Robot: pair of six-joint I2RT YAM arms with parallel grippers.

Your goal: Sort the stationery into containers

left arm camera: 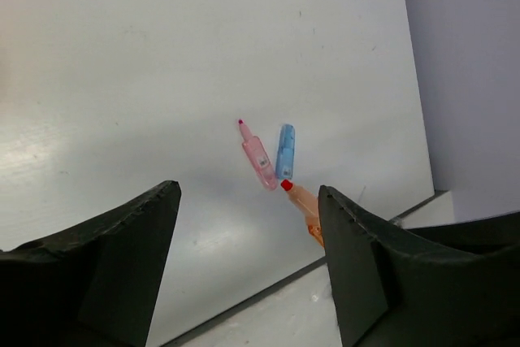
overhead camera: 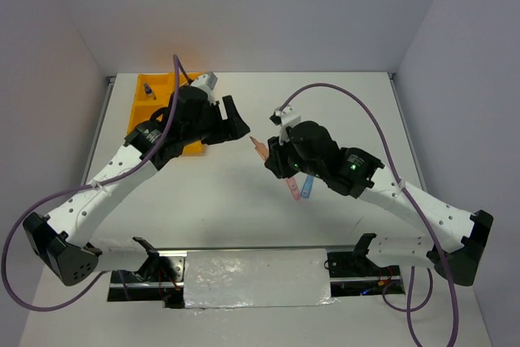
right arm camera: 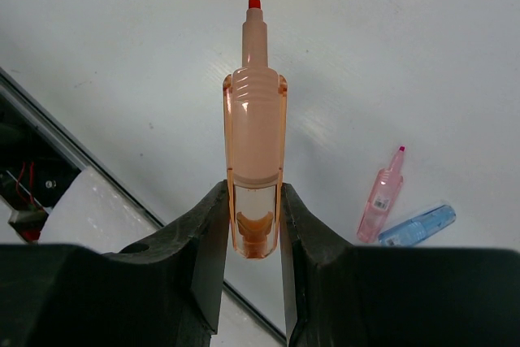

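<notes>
My right gripper (overhead camera: 276,158) is shut on an orange highlighter (right arm camera: 256,119), which points away from the fingers with its narrow red tip bare. On the table lie a pink highlighter (right arm camera: 380,201), also tip-bare, and a blue highlighter (right arm camera: 422,225) close beside it. My left gripper stands open, its fingers well apart with nothing gripped; in the top view it is a little up-left of the orange highlighter's tip, apart from it. An orange compartment tray (overhead camera: 140,123) sits at the far left, partly hidden by the left arm.
One dark item (overhead camera: 149,91) rests in the tray's upper left compartment. The white table (overhead camera: 219,209) is bare at the front middle and the back right. Both grippers hang close together over the centre.
</notes>
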